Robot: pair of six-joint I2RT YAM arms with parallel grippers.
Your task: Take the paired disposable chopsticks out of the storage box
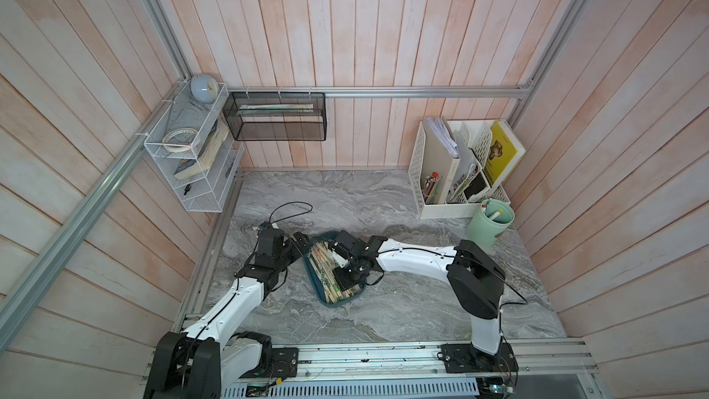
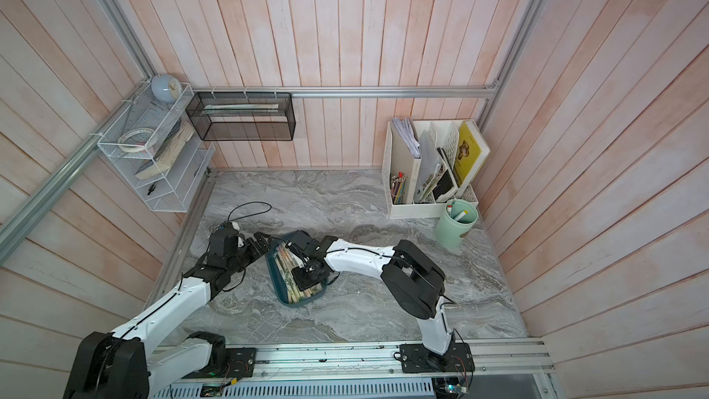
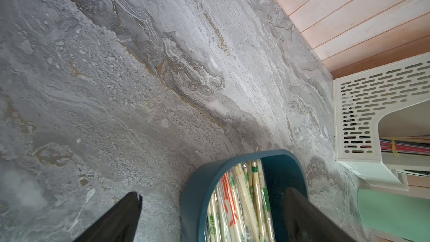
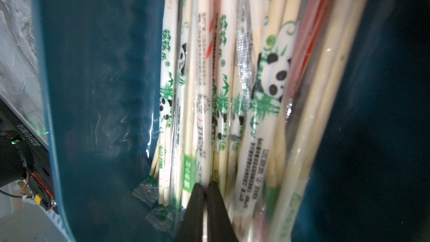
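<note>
The storage box [image 3: 191, 201] is a deep dark-blue bin on the marble table, holding several film-wrapped chopstick pairs [image 4: 275, 74] with green panda print. Inside it, in the right wrist view, my right gripper is closed down to a narrow gap, pinching the lower end of one white-wrapped pair [image 4: 203, 107]. That pair still lies lengthwise among the others. My left gripper is open, its blurred fingers [image 3: 118, 217] wide apart. From the top left view, its tip sits right by the box's upper-left rim; contact cannot be told.
A white file holder [image 1: 443, 210] and a green cup [image 1: 487, 225] stand at the back right. White wire shelves [image 1: 199, 170] and a black mesh basket [image 1: 277, 129] hang at the back left. Bare table lies behind and in front of the box.
</note>
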